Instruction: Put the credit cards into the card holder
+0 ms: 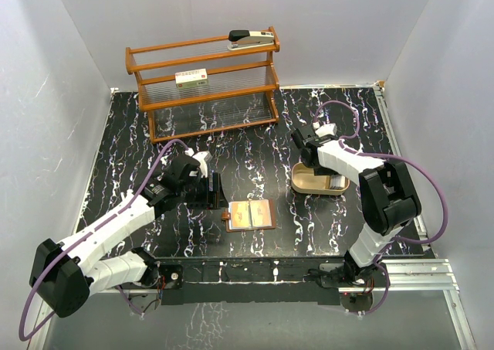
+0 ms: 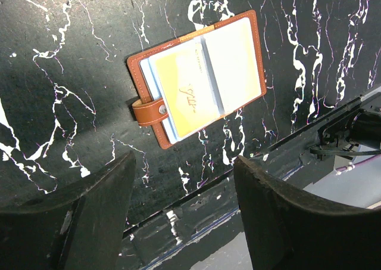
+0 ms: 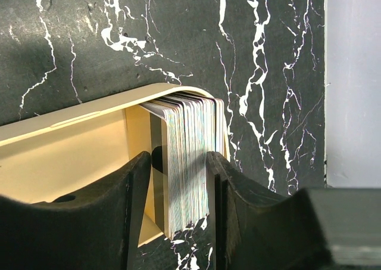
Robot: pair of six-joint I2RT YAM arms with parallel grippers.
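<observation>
A beige tray (image 3: 65,157) on the right holds a tight stack of cards (image 3: 187,163) at its right end. My right gripper is down at that stack, part open, its fingers over the cards; whether they grip any cannot be told. The brown leather card holder (image 2: 143,79) lies open in the table's lower middle, pale cards or sleeves (image 2: 187,88) showing inside and a snap strap (image 2: 149,111) on its left side. My left gripper (image 1: 214,199) hangs open just left of the holder, with nothing between its fingers.
A wooden shelf (image 1: 202,99) at the back carries a stapler (image 1: 248,38) and a small box (image 1: 191,77). The dark marble table is clear between holder and shelf. Grey walls (image 1: 436,134) bound the sides.
</observation>
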